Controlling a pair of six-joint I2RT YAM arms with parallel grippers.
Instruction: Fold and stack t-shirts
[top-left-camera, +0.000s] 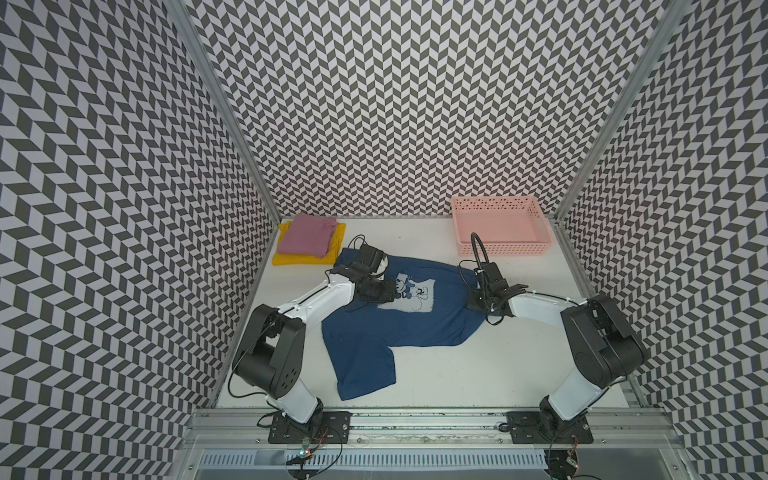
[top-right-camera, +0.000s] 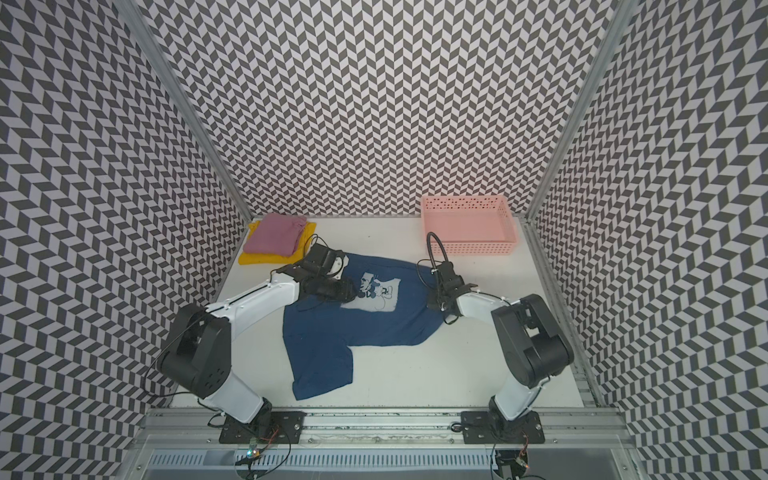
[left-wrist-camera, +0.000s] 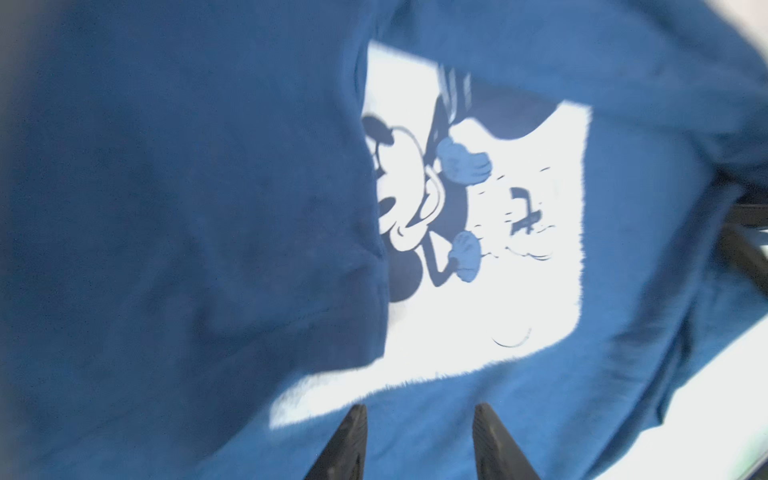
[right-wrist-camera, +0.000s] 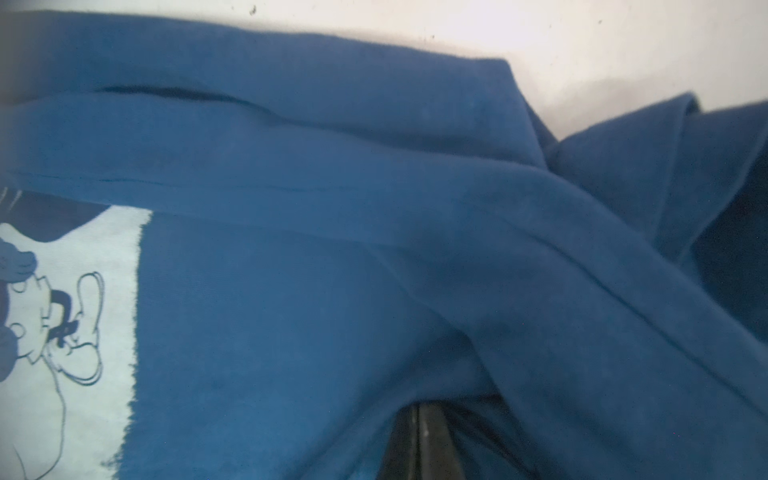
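Observation:
A navy blue t shirt (top-left-camera: 376, 328) with a white cartoon print (top-left-camera: 421, 297) lies on the table, one sleeve (top-left-camera: 364, 372) spread toward the front. My left gripper is open above the shirt, near the print's left part in the top views. The left wrist view shows a flap of blue cloth (left-wrist-camera: 240, 240) lying over one side of the print. At the shirt's right end, my right gripper is shut, its tips among bunched folds (right-wrist-camera: 456, 360). Whether cloth is between those fingers cannot be seen.
A folded purple t shirt (top-left-camera: 307, 235) lies on a folded yellow one (top-left-camera: 297, 259) at the back left. An empty-looking pink basket (top-left-camera: 502, 228) stands at the back right. The table (top-left-camera: 448, 376) is bare in front of the shirt's right half.

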